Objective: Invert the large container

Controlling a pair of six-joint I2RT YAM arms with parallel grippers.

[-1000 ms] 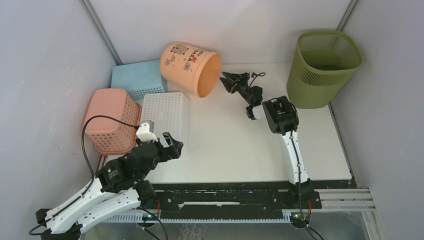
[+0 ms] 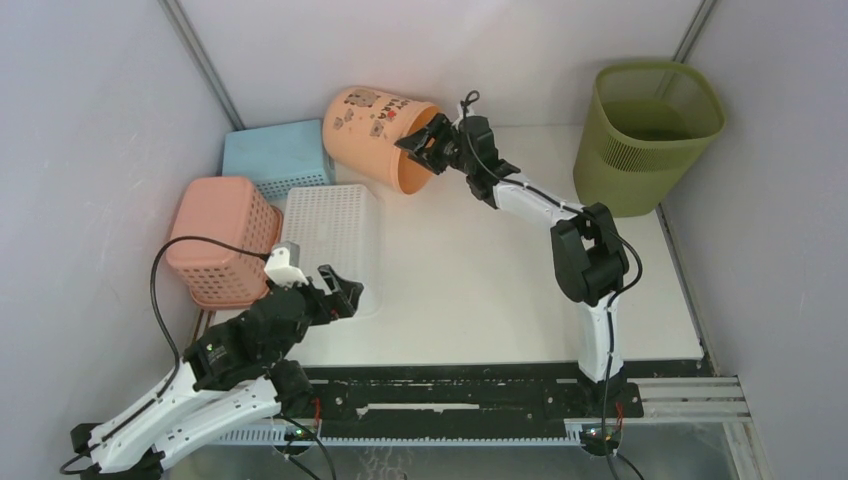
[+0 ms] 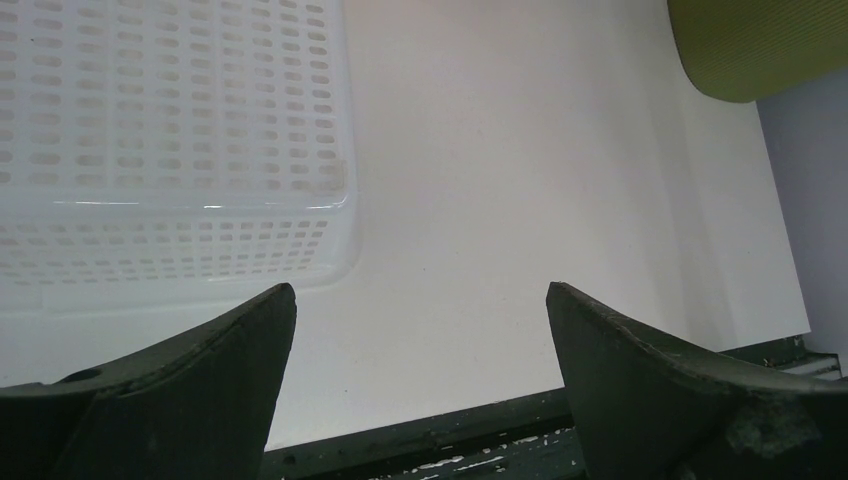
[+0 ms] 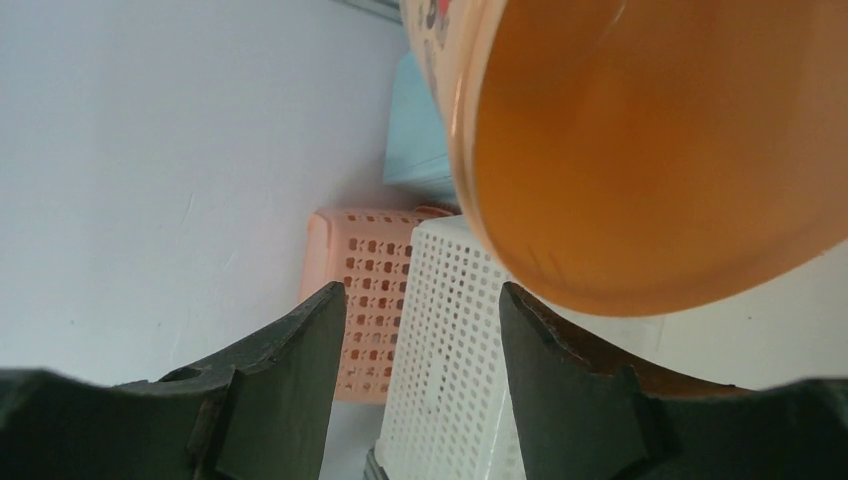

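Note:
The large orange container (image 2: 370,125) lies tilted on its side at the back of the table, its mouth facing right. In the right wrist view its rim (image 4: 470,150) and orange inside fill the upper right. My right gripper (image 2: 410,148) is at the mouth in the top view, covering part of the rim. Its fingers (image 4: 290,370) stand apart with nothing gripped between them. Far from the container, my left gripper (image 2: 345,290) hangs open beside the white basket, and nothing is between its fingers.
A white basket (image 2: 328,230), a pink basket (image 2: 225,235) and a blue basket (image 2: 275,155) crowd the left side, close to the orange container. A tall green basket (image 2: 640,160) stands at the back right. The middle of the table (image 2: 470,290) is bare.
My right gripper has risen from beside the container and swung left to its mouth. My left arm has shifted a little left; the container stays tilted on its side.

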